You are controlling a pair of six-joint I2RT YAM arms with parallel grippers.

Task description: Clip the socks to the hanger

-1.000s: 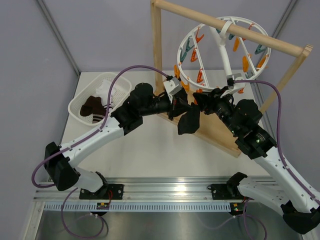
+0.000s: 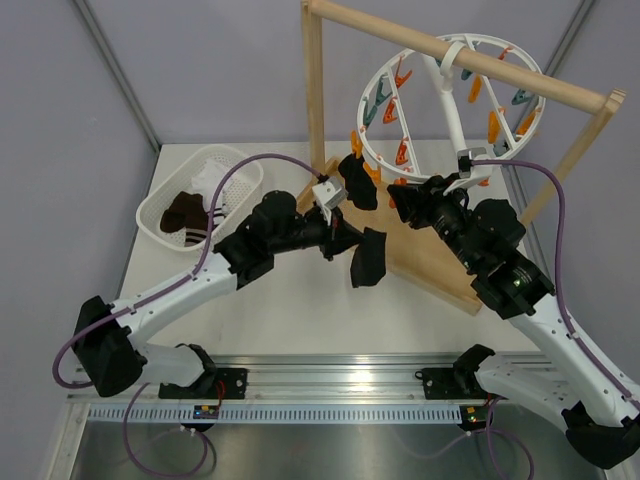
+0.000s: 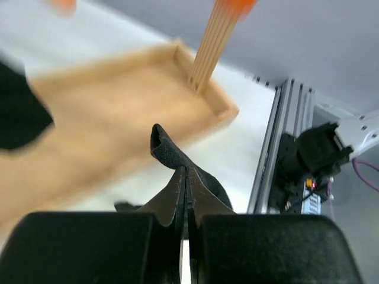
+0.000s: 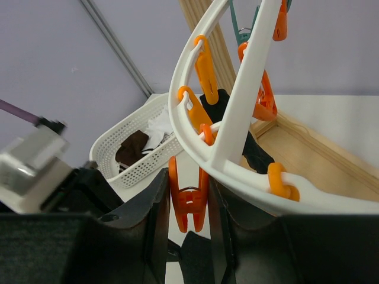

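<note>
My left gripper [image 2: 342,243] is shut on a black sock [image 2: 368,260], held at its tip and hanging below and left of the hanger ring. Another black sock [image 2: 358,180] hangs from an orange clip [image 2: 357,144] on the white round hanger [image 2: 452,120]. My right gripper [image 2: 399,197] is at the lower left of the ring, shut on an orange-red clip [image 4: 189,201], seen upright between its fingertips in the right wrist view, just under the rim.
A white basket [image 2: 160,190] with brown, striped and white socks stands at the back left. A wooden frame [image 2: 313,80] carries the hanger above a shallow wooden tray [image 2: 430,270]. The front middle of the table is clear.
My left gripper has moved left and down, away from the right gripper, taking the black sock with it. The hanger has shifted slightly; the right arm is nearly still.
</note>
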